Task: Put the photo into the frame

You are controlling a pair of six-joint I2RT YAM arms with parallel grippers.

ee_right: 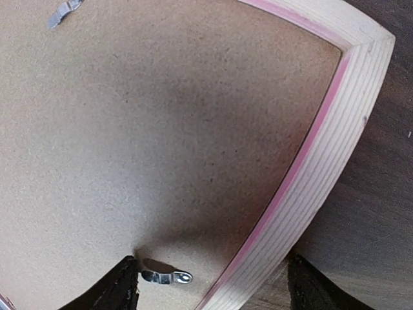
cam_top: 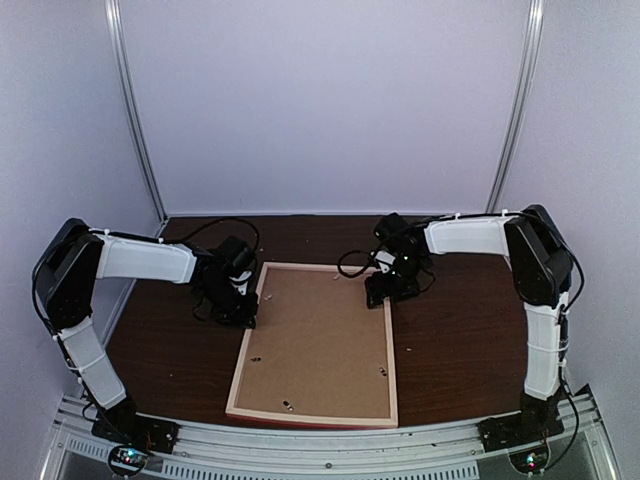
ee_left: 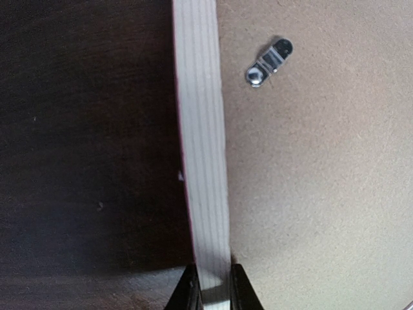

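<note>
Back side up, the picture frame (cam_top: pixel 393 360) lies on the dark table, its pale wooden rim around a brown backing board (cam_top: pixel 320 340). My left gripper is shut on the frame's left rim (ee_left: pixel 203 148). In the right wrist view my right gripper is open, one finger (ee_right: pixel 113 287) over the board beside a metal clip (ee_right: pixel 166 277), the other outside the right rim (ee_right: pixel 290 187). That clip lies on the board, pointing roughly toward the rim. No photo shows; whether one lies under the board is hidden.
Several small metal clips sit on the board, among them one (ee_left: pixel 268 62) near the left rim and one (cam_top: pixel 287 406) near the front. Bare table (cam_top: pixel 465 350) lies right of the frame. The metal rail (cam_top: pixel 330 440) runs close to its front edge.
</note>
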